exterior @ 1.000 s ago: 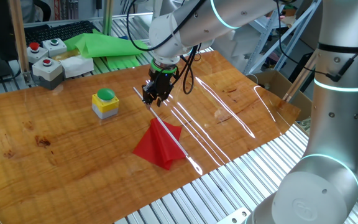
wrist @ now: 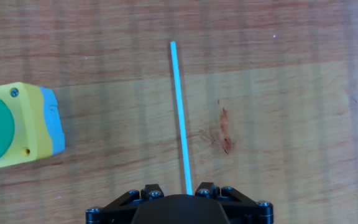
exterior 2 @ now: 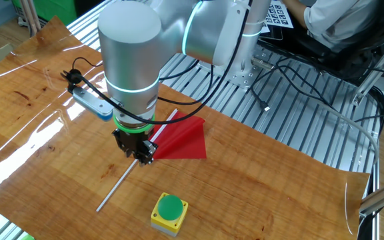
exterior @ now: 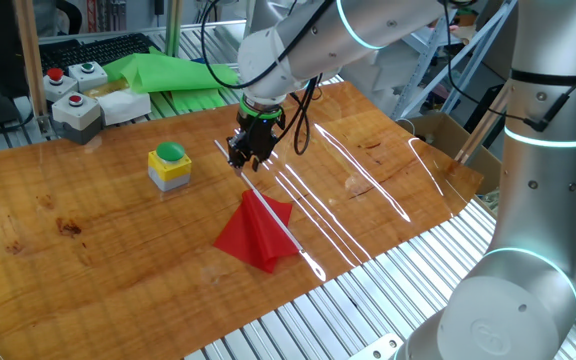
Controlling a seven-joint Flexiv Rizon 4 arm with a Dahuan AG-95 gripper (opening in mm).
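Note:
A thin white stick (exterior: 276, 215) lies across the wooden table, one part of it resting along a red cloth (exterior: 249, 238). In the wrist view the stick (wrist: 180, 112) runs nearly straight up from between my fingers. My gripper (exterior: 247, 165) points down over the stick's middle, its fingers (wrist: 152, 191) spread apart, so it is open. Exterior view 2 has the gripper (exterior 2: 141, 159) near the edge of the crumpled red cloth (exterior 2: 189, 139). How high the fingertips are above the stick is hard to tell.
A yellow box with a green button (exterior: 171, 153) stands beside the gripper. Button boxes (exterior: 76, 115) and a green cloth (exterior: 173, 72) are at the back left. Bare wooden table (exterior: 98, 240) stretches left of the red cloth; metal slats border it.

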